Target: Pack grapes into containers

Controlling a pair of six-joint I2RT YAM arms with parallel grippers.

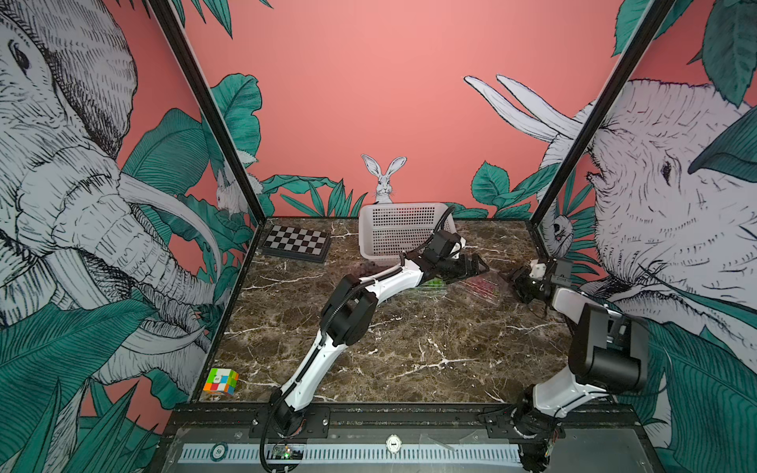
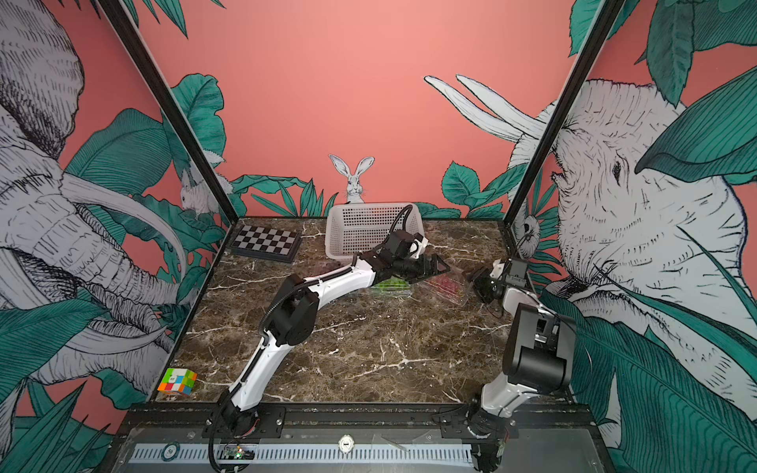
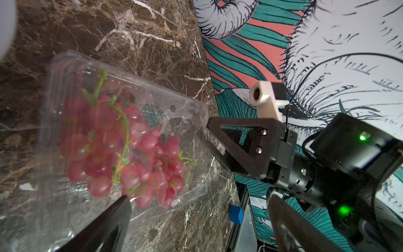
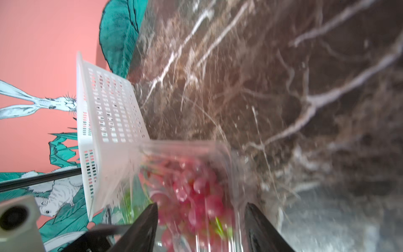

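A clear plastic container [image 3: 180, 105] of red grapes [image 3: 147, 142] lies on the marble table; whether its lid is fastened cannot be told. Over its back left side, my left gripper [image 1: 479, 266] is open, with nothing between its fingers. At the container's right end is my right gripper [image 1: 516, 282], its fingers [image 4: 140, 231] part open; the red grapes show beyond the gap in the right wrist view. In the left wrist view its tips are at the container's corner. A second container, with green grapes [image 1: 429, 285], sits to the left, partly hidden by the left arm.
A white perforated basket [image 1: 369, 236] stands against the back wall, behind the left arm. The checkered board [image 1: 296, 243] is at back left and a colorful cube [image 1: 220, 380] at front left. A blue block [image 3: 235, 214] shows near the right edge. Front and middle table are clear.
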